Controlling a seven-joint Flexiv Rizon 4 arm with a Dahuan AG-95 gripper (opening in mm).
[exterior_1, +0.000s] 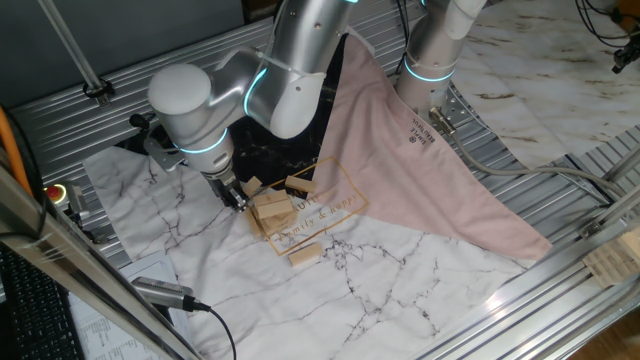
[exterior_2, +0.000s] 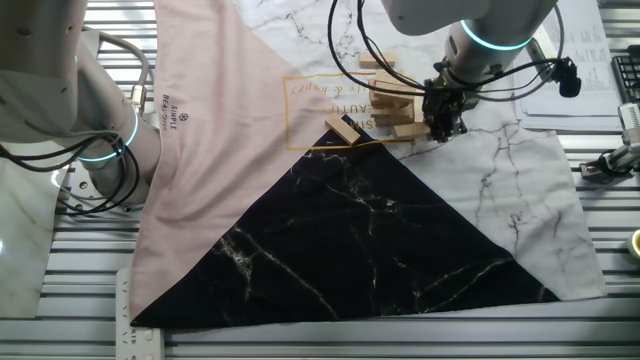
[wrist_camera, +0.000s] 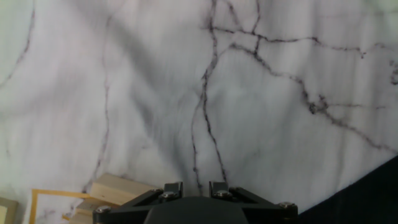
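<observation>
Light wooden blocks sit in a small stacked cluster on the cloth, one block resting across others. A single block lies apart toward the front, and another lies at the tip of the black area. My gripper points down beside the cluster, on its left in exterior view 1. From the wrist, the gripper shows two fingertips with a gap and nothing between them. Block ends show to the left of the fingers. In exterior view 2, cables partly cover the gripper.
The cloth has white marble, black and pink areas. My own grey arm column stands behind the pink part. At the front left lies a cabled device. White cloth in front of the blocks is clear.
</observation>
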